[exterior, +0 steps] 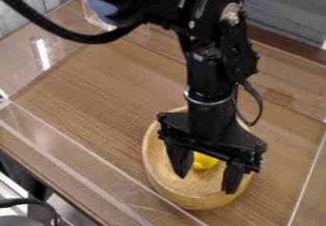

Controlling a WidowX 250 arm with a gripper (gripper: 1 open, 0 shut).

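Observation:
The black gripper [207, 175] is lowered over a round wooden bowl [184, 194], its two fingers apart above the bowl's interior. A small yellow object [204, 160] lies in the bowl between and behind the fingers, partly hidden by the gripper body. Whether either finger touches it cannot be made out.
The bowl stands on a wooden table [84, 94] with clear plastic edging along the left and front. Free table surface lies left of and behind the bowl. A grey panelled wall [287, 34] runs along the back, and a dark cable loops at the lower left.

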